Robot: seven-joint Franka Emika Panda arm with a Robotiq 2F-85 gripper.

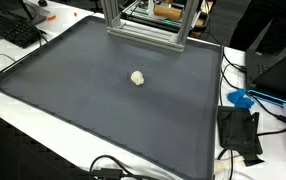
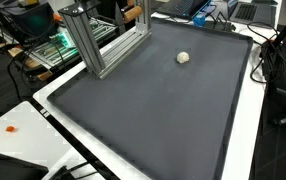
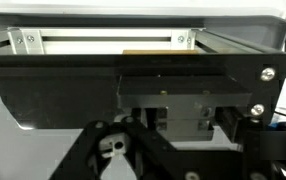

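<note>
In the wrist view a black drawer front (image 3: 53, 88) runs across the picture, with a black block-like handle (image 3: 188, 92) jutting from it. My gripper is right up against this handle; its dark fingers (image 3: 233, 128) show at the lower side. The handle covers much of the fingertips, so I cannot tell how far apart they are or whether they touch it. On the grey mat (image 1: 83, 110) sits a small, pale, roundish object (image 1: 137, 77), also visible in exterior view 2 (image 2: 182, 57). Neither exterior view shows the gripper clearly.
Behind the drawer front lies an open, light-coloured space with a strip of wood-coloured material (image 3: 158, 52). A metal frame (image 1: 158, 35) stands at the mat's back edge. A black item (image 1: 239, 132) and a blue one (image 1: 240, 98) lie beside the mat, which is mostly bare.
</note>
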